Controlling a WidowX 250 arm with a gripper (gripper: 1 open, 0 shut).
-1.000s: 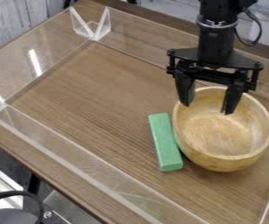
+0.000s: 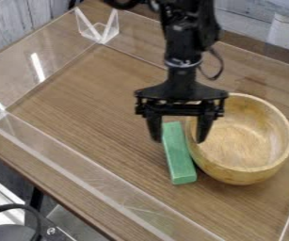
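My gripper [image 2: 178,125] stands open, its fingers spread, over the top end of a green block [image 2: 180,158] that lies on the wooden table. Its right finger is at the left rim of a round wooden bowl [image 2: 260,151], which looks empty. I cannot tell whether the fingers touch the block or the bowl.
The table [image 2: 72,104] is clear to the left of the block. A small clear plastic piece with white edges [image 2: 96,26] is at the back left. Black equipment is at the lower left corner, beyond the table edge.
My gripper has moved left from over the bowl to over the top end of the green block, coming down toward the table. The block and bowl look unmoved.
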